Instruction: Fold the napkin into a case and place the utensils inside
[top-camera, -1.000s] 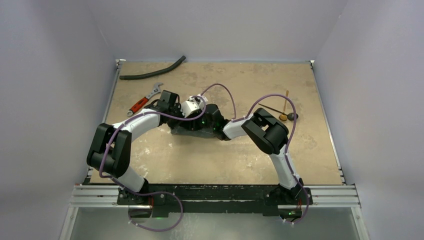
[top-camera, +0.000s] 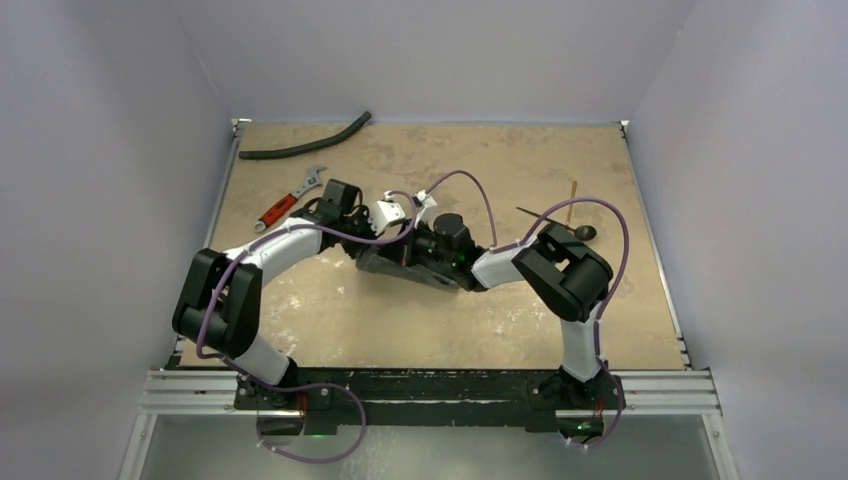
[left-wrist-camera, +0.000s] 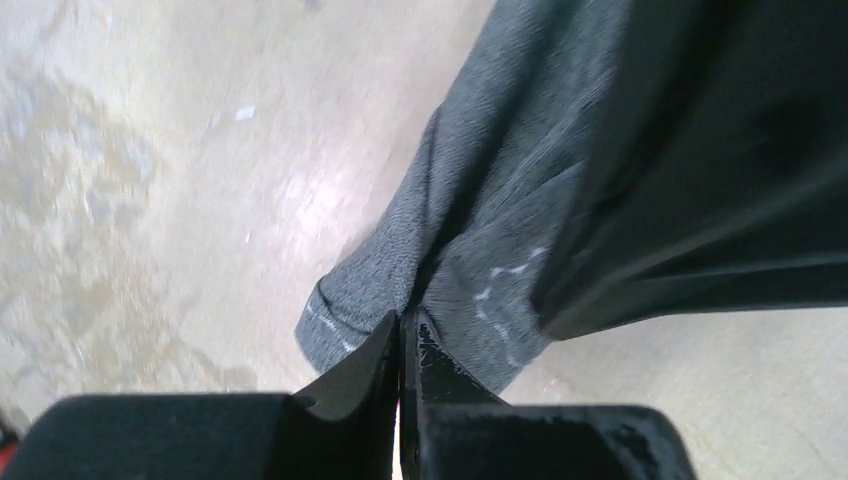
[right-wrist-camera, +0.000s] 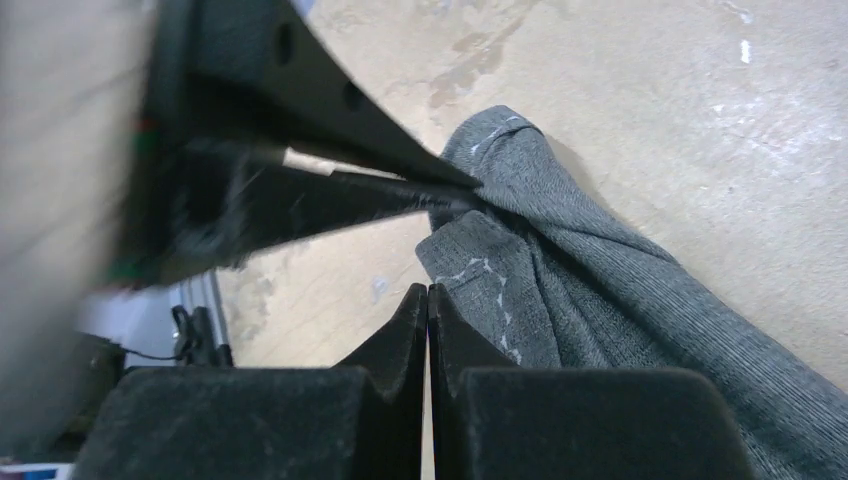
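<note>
The dark grey napkin (top-camera: 405, 276) lies bunched in a long folded strip at the table's middle, under both grippers. In the left wrist view my left gripper is shut at a folded end of the napkin (left-wrist-camera: 480, 285); whether cloth is between its tips is unclear. In the right wrist view my right gripper is shut, nothing seen between its fingers, over the cloth (right-wrist-camera: 600, 270) beside the other gripper. At the right of the top view lie a black ladle (top-camera: 585, 232) and a partly hidden wooden spoon.
A red-handled wrench (top-camera: 280, 208) lies behind my left arm, and a dark curved tube (top-camera: 290, 150) at the back left. The table's front and back middle are clear. The two arms are very close together.
My right gripper and arm have moved to the right, and the napkin has shifted right with them. The left gripper has moved slightly right.
</note>
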